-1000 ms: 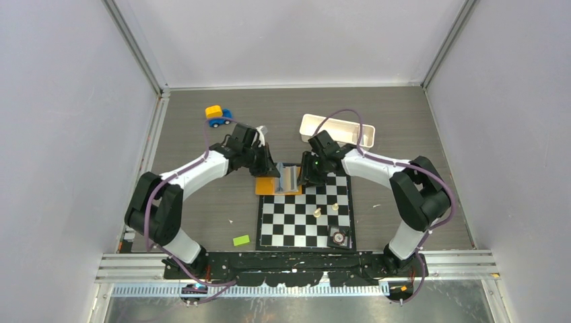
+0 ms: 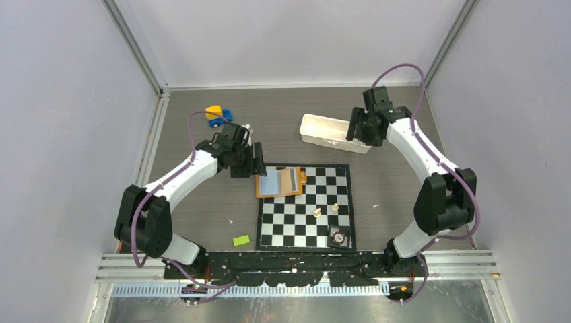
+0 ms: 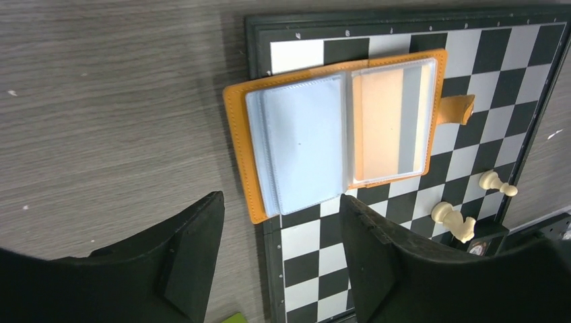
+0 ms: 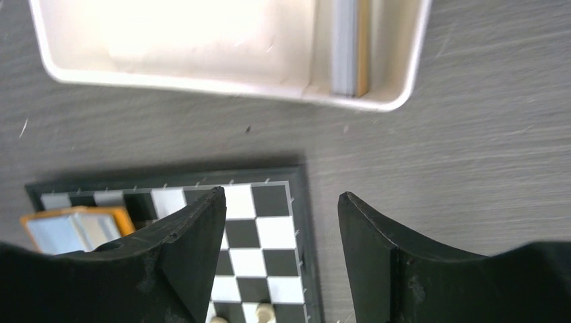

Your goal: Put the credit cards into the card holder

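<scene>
The card holder (image 3: 240, 148), orange-edged with clear sleeves, lies spread open on the chessboard's far left corner. A pale blue panel (image 3: 303, 141) fills its left side, and a tan-and-grey striped one (image 3: 384, 121) shows under the clear sleeve at right. Just off the holder's left side, my left gripper (image 2: 258, 161) is open and empty. Cards (image 4: 351, 50), grey-blue and tan, lie in the right end of the white basket (image 4: 188, 82). My right gripper (image 2: 355, 126) is over that end, open, with nothing between its fingers.
Two pale chess pieces (image 2: 326, 209) and a small dark box (image 2: 339, 237) stand on the chessboard (image 2: 289, 222). A green block (image 2: 241, 240) lies left of it, and a blue-yellow toy truck (image 2: 219, 116) at the back left. Bare table surrounds the board.
My right gripper has moved from the holder out to the back right, over the basket. The left has drawn back left, and the holder's pages now lie flat to the left.
</scene>
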